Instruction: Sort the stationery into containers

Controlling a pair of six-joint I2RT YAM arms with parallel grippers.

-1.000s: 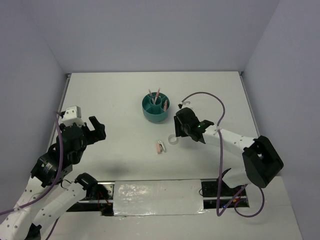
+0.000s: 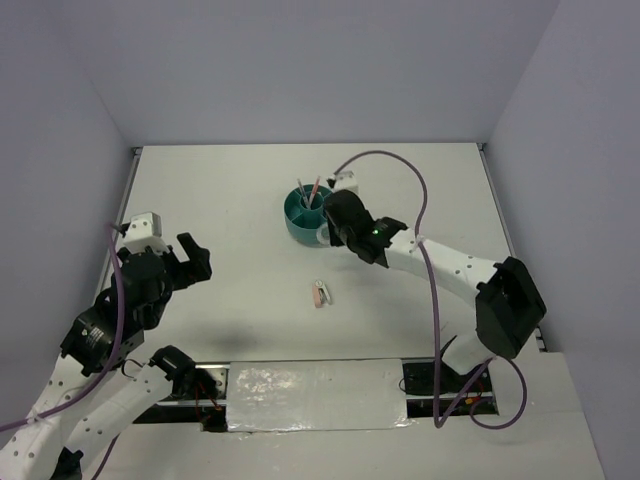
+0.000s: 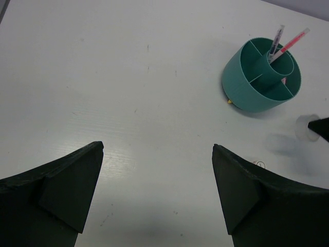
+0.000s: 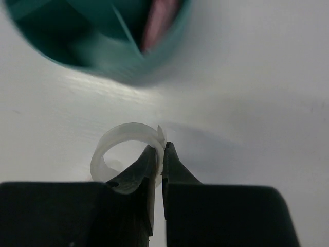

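Note:
A teal divided pen holder (image 2: 300, 225) (image 3: 241, 87) (image 4: 128, 67) holds pens (image 3: 290, 43) and a pink item in one compartment. Just beside it, my right gripper (image 2: 332, 232) is shut on a clear tape roll (image 3: 303, 127) (image 4: 103, 146), held roughly flat by its rim. Two small items, one pink (image 2: 316, 297) and one white (image 2: 325, 292), lie on the table in front of the holder. My left gripper (image 2: 195, 255) stands open at the left, over bare table, with nothing between its fingers.
The white table (image 2: 200, 180) is clear at the left and back. Walls stand behind and at both sides. The right arm's cable loops over the right part of the table.
My right gripper has taken hold of the tape roll, which lay on the table, and moved it back and left toward the holder. The left arm has not moved.

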